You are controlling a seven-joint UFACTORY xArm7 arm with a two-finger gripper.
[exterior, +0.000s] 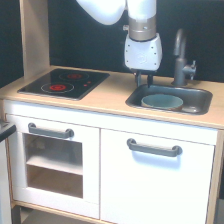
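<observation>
A grey-green round dish (162, 102) lies in the dark sink basin (197, 102) at the right of the toy kitchen's counter. Above the basin's back left side hangs my gripper (144, 79), its dark fingers pointing down and standing apart. Nothing shows between them, and the dish is lower down and clear of the fingertips.
Close to the right of the gripper stands a dark faucet (181, 60). A black stovetop (65, 83) with red rings fills the counter's left part, with bare wood (110, 95) between it and the sink. Below are white cabinet fronts (155, 180).
</observation>
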